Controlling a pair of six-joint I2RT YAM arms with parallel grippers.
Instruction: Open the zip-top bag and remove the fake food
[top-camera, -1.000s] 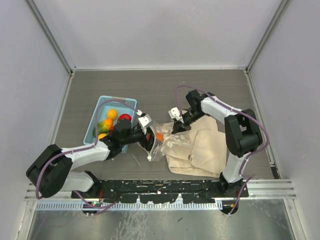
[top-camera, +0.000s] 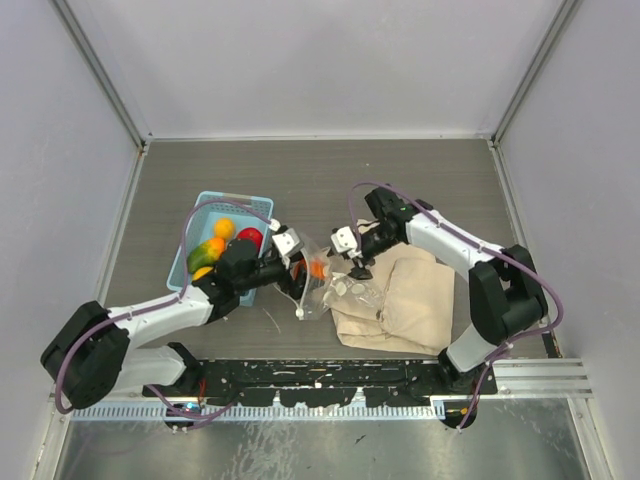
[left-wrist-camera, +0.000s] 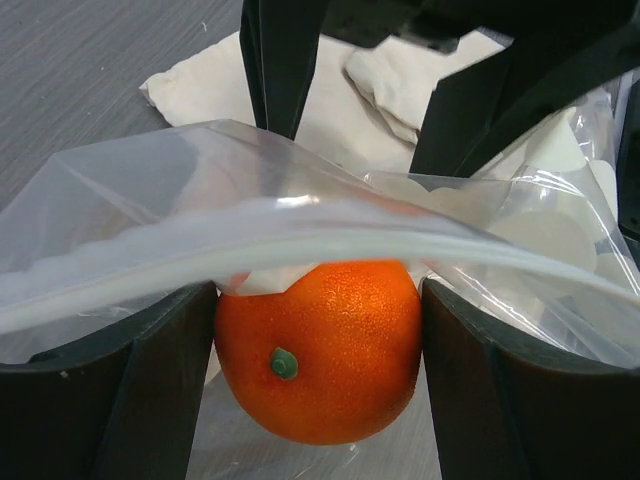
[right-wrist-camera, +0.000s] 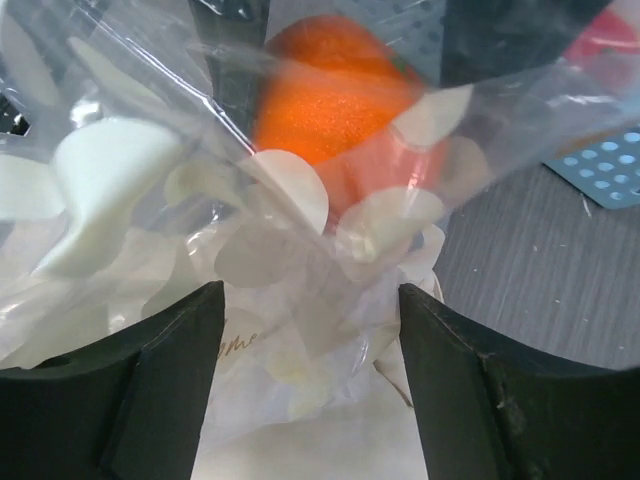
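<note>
An orange toy fruit with a small green stem spot (left-wrist-camera: 320, 350) sits between the two fingers of my left gripper (top-camera: 300, 272), which is shut on it. Across the front of the fruit runs the pale rim of the clear zip top bag (left-wrist-camera: 330, 235). The bag (top-camera: 345, 292) is spread to the right of that gripper, its film loose and wrinkled. Close over the bag's right part, my right gripper (top-camera: 358, 268) stands part open. Its fingertips (right-wrist-camera: 212, 300) are apart, with clear film across the view; whether any film touches them is unclear.
A light blue basket (top-camera: 205, 197) holding several colourful toy foods stands behind the left arm. Beige cloth (top-camera: 420, 300) lies under and right of the bag. The table's back part (top-camera: 310, 165) is bare.
My right gripper has shifted left toward the left gripper and its fingers have spread. The left arm has drawn back slightly to the left, with the orange fruit still at the bag's mouth.
</note>
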